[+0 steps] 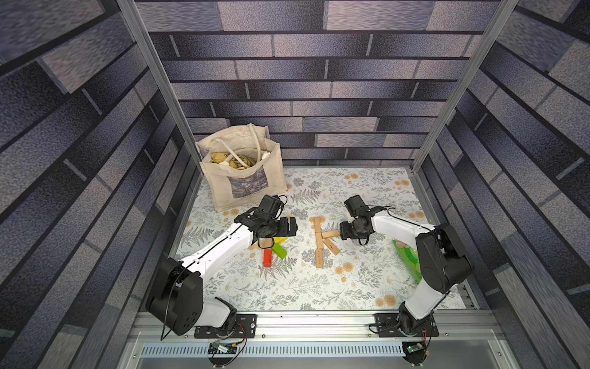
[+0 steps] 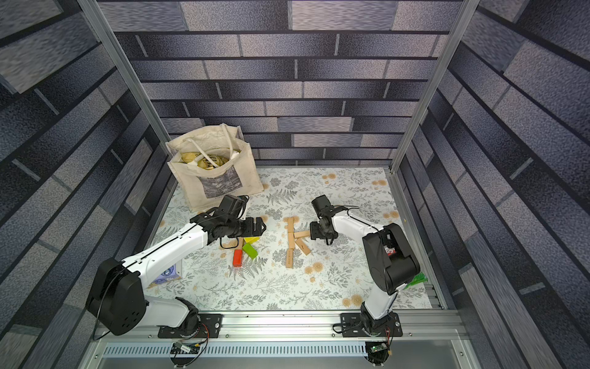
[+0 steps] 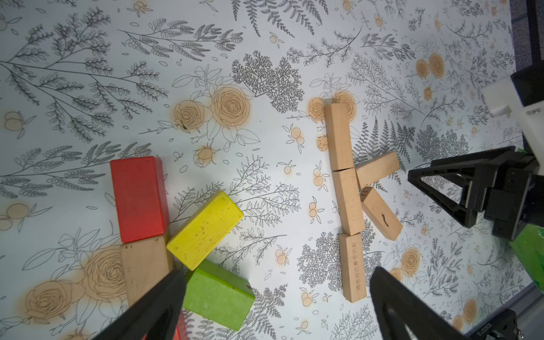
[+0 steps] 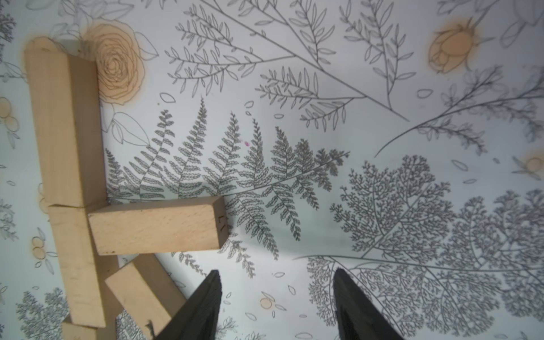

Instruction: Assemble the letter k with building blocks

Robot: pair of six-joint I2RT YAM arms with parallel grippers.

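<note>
A column of three plain wooden blocks (image 3: 346,201) lies end to end mid-table. To its right, one wooden block (image 4: 158,226) touches the column near its upper joint. A second block (image 4: 144,291) slants down and away below it. Further left lies a similar shape: red block (image 3: 138,198), wooden block (image 3: 144,266), yellow block (image 3: 205,229) and green block (image 3: 220,297), with more red partly hidden at the bottom. My left gripper is open and empty above the coloured blocks. My right gripper, just right of the wooden blocks, has its fingers apart and nothing between them.
A cloth bag (image 1: 242,169) with yellow contents stands at the back left. A green bag (image 1: 407,257) lies at the right edge behind the right arm. Bare table shows in front of the blocks and behind the wooden column.
</note>
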